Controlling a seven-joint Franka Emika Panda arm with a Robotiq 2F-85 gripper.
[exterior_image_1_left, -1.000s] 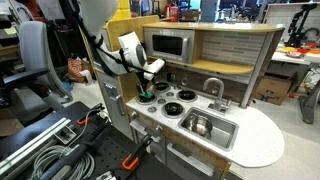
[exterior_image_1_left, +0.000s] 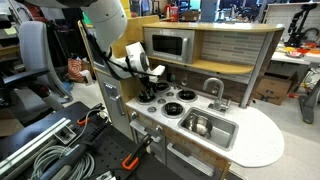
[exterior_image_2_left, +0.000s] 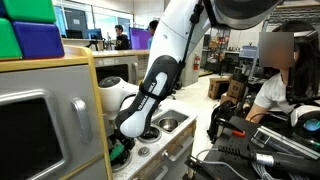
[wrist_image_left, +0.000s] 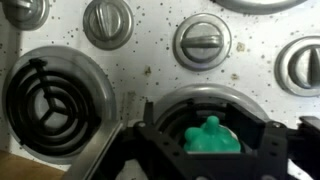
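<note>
A green object with a small rounded knob on top (wrist_image_left: 211, 137), perhaps a lid, sits over a burner at the bottom of the wrist view. My gripper is low over it, one dark finger on each side of the knob, with gaps showing between fingers and green. In exterior view 2 the green object (exterior_image_2_left: 119, 155) peeks out under the gripper (exterior_image_2_left: 123, 140). From exterior view 1 the gripper (exterior_image_1_left: 146, 91) hides nearly all of it. The lower part of the green thing is out of sight.
Left of it lies a bare coil burner (wrist_image_left: 52, 103), and stove knobs (wrist_image_left: 202, 42) run along the panel. A microwave (exterior_image_1_left: 173, 45) stands close behind the arm. The sink (exterior_image_1_left: 208, 127) and a clear white counter (exterior_image_1_left: 255, 138) are to the right.
My gripper has come down from above onto the green object's spot. The green, visible in exterior view 1 earlier, is now mostly covered by the gripper there.
</note>
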